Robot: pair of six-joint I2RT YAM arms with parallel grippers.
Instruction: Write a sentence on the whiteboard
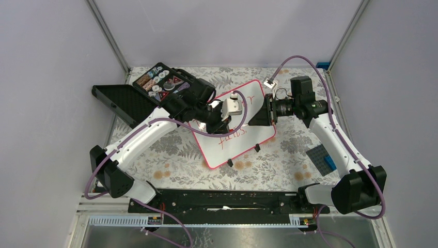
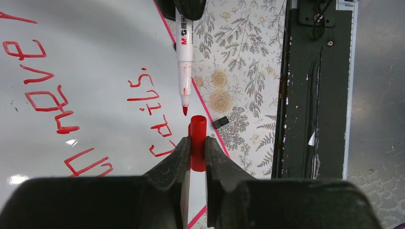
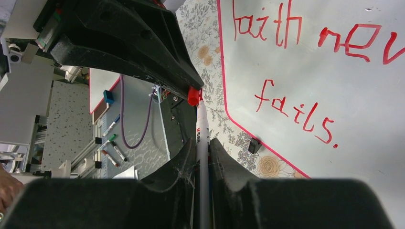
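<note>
The whiteboard (image 1: 212, 150) lies on the patterned mat with red handwriting; "faith nev…" and "fails." show in the right wrist view (image 3: 296, 114), the rest partly cut off. My left gripper is shut on a red marker cap (image 2: 198, 133). My right gripper is shut on a white marker (image 3: 202, 121). The two grippers face each other over the board. In the left wrist view the marker's red tip points toward the cap, apparently just short of it.
An open black case (image 1: 124, 106) of small items sits at the back left. A dark mesh pad (image 1: 320, 160) lies at the right. Black clips (image 1: 230, 162) stand along the board's front edge.
</note>
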